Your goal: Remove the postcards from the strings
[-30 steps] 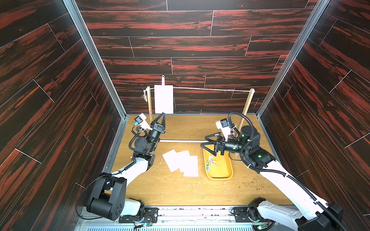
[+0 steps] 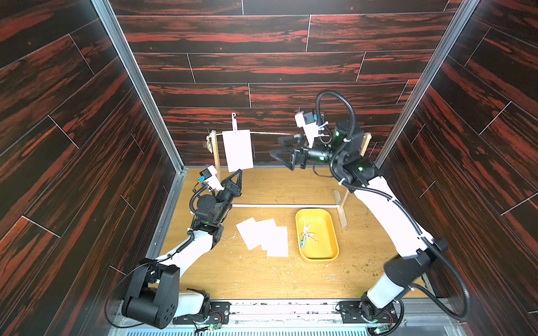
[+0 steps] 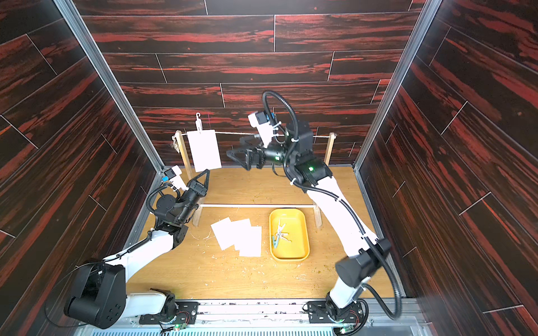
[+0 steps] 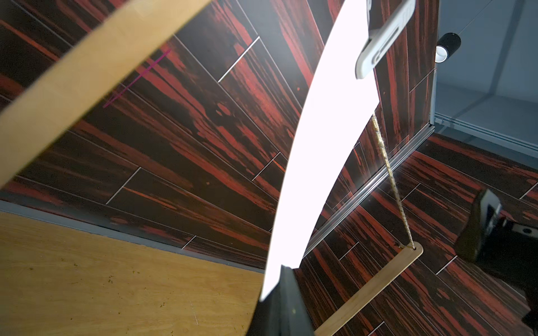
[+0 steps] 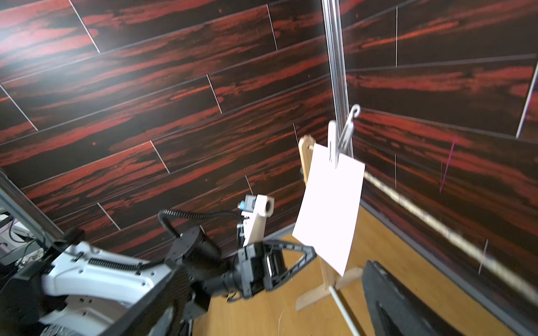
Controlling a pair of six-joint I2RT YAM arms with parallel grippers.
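One white postcard [image 2: 238, 150] hangs from the string [image 4: 386, 159] by a white clip [image 5: 333, 140], near the left post [image 2: 215, 145]. My left gripper [image 2: 238, 172] is at the card's lower edge; in the left wrist view that edge meets a dark fingertip. Its fingers appear closed, and whether they pinch the card is hard to make out. My right gripper [image 2: 280, 147] is raised to the right of the card at about its height, open, with nothing between its fingers.
Several white cards [image 2: 277, 243] lie on the table [image 2: 263, 280] beside a yellow tray [image 2: 322, 246] holding clips. The stand's right post [image 3: 330, 145] is behind my right arm.
My right gripper has risen sharply and moved left toward the hanging card. My left gripper, the card and the string have moved down a little.
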